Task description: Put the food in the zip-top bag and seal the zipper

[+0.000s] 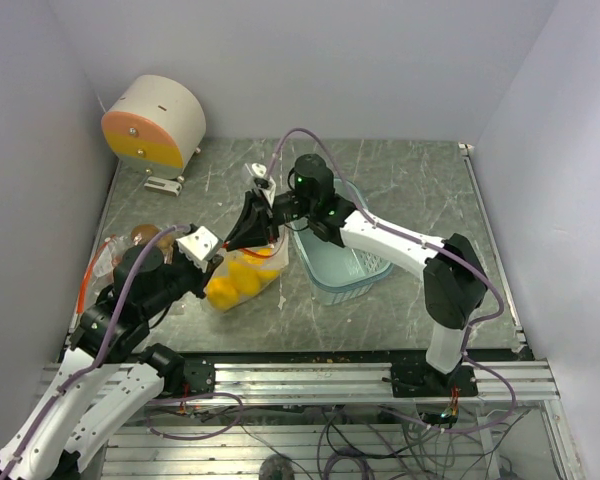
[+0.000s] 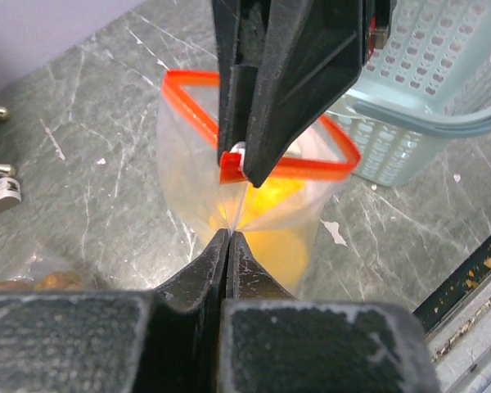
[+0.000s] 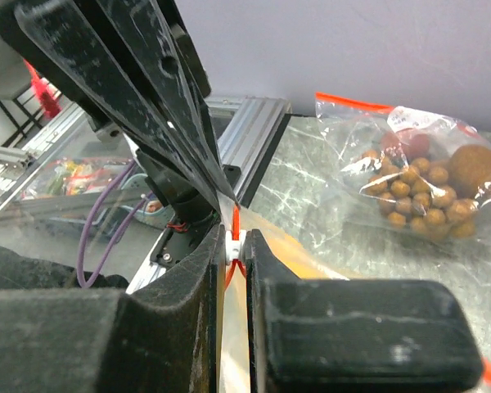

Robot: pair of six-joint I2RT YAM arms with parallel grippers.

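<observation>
A clear zip top bag (image 1: 248, 275) with an orange rim holds yellow food at the table's middle left; the left wrist view shows its rim (image 2: 188, 106) spread open. My left gripper is shut on the bag's film, just below the right gripper. My right gripper is shut on the orange zipper with a small white piece between its fingers, seen as a slider. The two grippers are very close, the right one above in the left wrist view.
A pale blue basket (image 1: 335, 290) stands right of the bag. Another clear bag with round brown items lies at the left. A white rounded box (image 1: 155, 110) sits at the back left. The table's right side is clear.
</observation>
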